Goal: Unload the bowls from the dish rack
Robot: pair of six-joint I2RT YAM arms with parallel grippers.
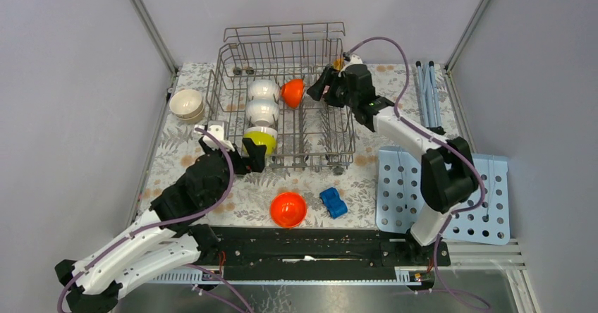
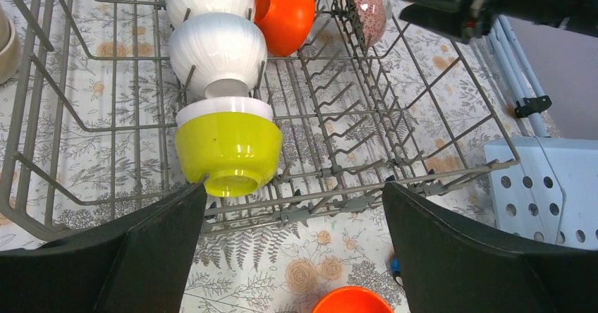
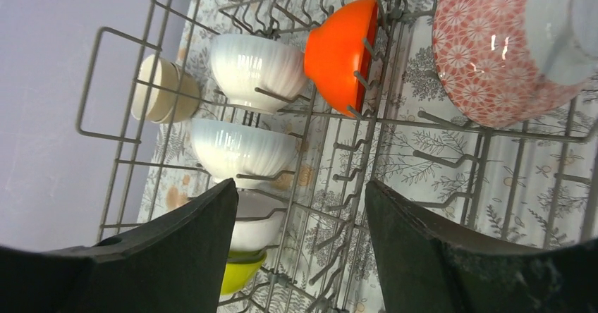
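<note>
In the wire dish rack [image 1: 295, 63] stand two white bowls [image 2: 217, 48], a yellow-green bowl [image 2: 227, 147] with a white one nested behind its rim, and an orange bowl [image 2: 285, 18], all tipped on their sides. A pink patterned bowl [image 3: 486, 48] leans at the rack's right side. My left gripper [image 1: 254, 152] is open at the rack's front left, close to the yellow-green bowl, nothing between its fingers. Over the rack's right part, my right gripper [image 1: 321, 91] stands part open and empty, between the orange and pink bowls; the arm hides the pink bowl in the top view.
An orange bowl [image 1: 288, 209] sits on the table in front of the rack, a blue object [image 1: 333, 203] beside it. Stacked cream bowls [image 1: 186, 105] stand left of the rack. A perforated blue panel [image 1: 442, 186] and folded tripod [image 1: 428, 96] lie at right.
</note>
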